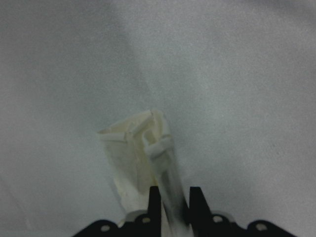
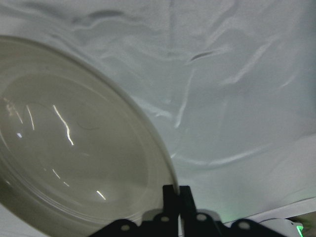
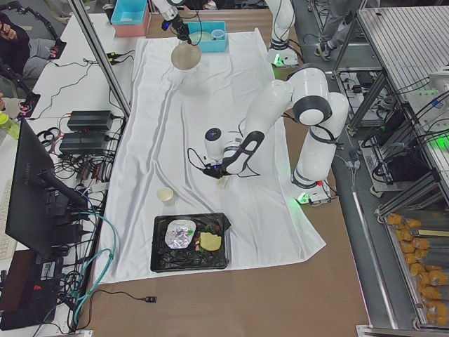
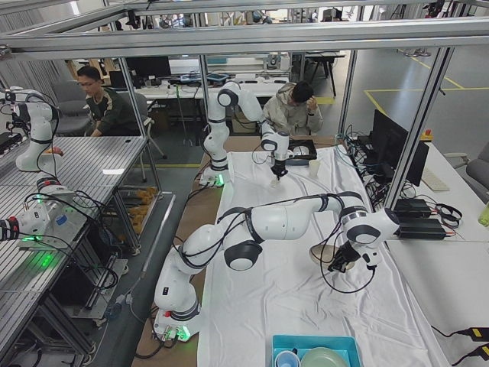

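Observation:
A crumpled cream paper-like piece (image 1: 131, 158) lies on the white cloth under my left gripper, part of it between the fingers; whether they grip it is unclear. In the camera left view that gripper is at the cloth's middle. My right gripper is shut on the rim of a round beige bowl or plate (image 2: 79, 138), seen at the far end of the cloth in the camera left view.
A black tray (image 3: 160, 260) with foil and a yellow item sits at the near end, a pale cup (image 3: 165, 195) beside it. A blue bin (image 4: 279, 344) with dishes stands at the other end. Much of the middle cloth is clear.

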